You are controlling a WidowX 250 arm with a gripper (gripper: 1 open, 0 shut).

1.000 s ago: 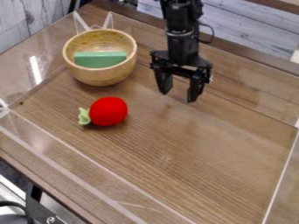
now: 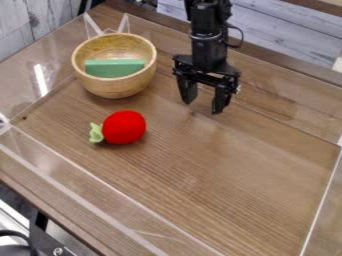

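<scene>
My black gripper (image 2: 206,85) hangs over the back middle of the wooden table (image 2: 227,180), open, with its fingers apart and nothing visible between them. To its left is a light yellow bowl (image 2: 139,50) holding a green block (image 2: 110,67). A red rounded object with a green tip (image 2: 123,127), perhaps a toy vegetable, lies in front of the bowl, to the lower left of my gripper.
The right half and front of the table are bare. A pale panelled surface (image 2: 34,30) lies beyond the table's left edge, and a dark cable or object (image 2: 14,240) shows at the bottom left corner.
My gripper has shifted only very slightly, its fingers looking a little different in angle. The bowl, block and red object have stayed in place.
</scene>
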